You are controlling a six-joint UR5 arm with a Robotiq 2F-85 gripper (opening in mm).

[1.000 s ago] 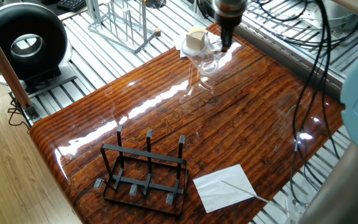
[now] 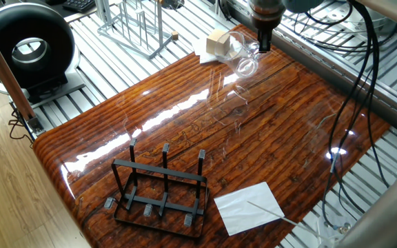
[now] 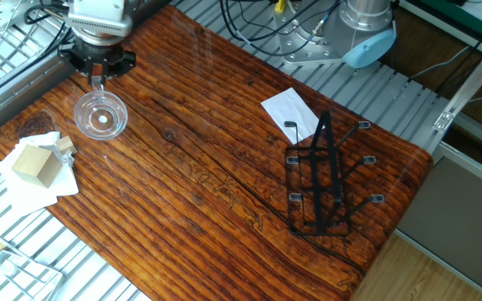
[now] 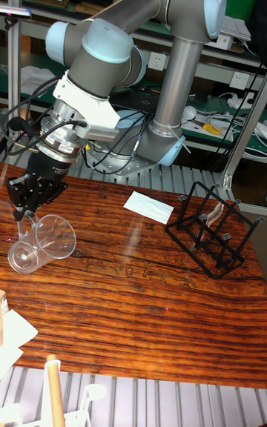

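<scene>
A clear glass mug (image 3: 101, 117) is at the far end of the table, its rim facing up in exterior view 2. My gripper (image 4: 26, 217) is at the mug's handle and looks shut on it; the fingertips are partly covered by the handle and glass. In exterior view 1 the clear mug (image 2: 234, 51) shows just left of the gripper (image 2: 263, 48). Whether its base touches the wood is hard to tell. A black wire rack (image 3: 318, 180) with upright prongs stands at the opposite end of the table.
A wooden block (image 3: 38, 165) sits on white paper (image 3: 25, 197) beside the mug, at the table's corner. A white sheet (image 2: 248, 208) lies near the rack. Between mug and rack the wooden tabletop (image 3: 191, 150) is clear. Black cables (image 2: 371, 83) hang along the arm.
Gripper and mug have moved together a short way right and up in exterior view 1. The rack and sheet have stayed put.
</scene>
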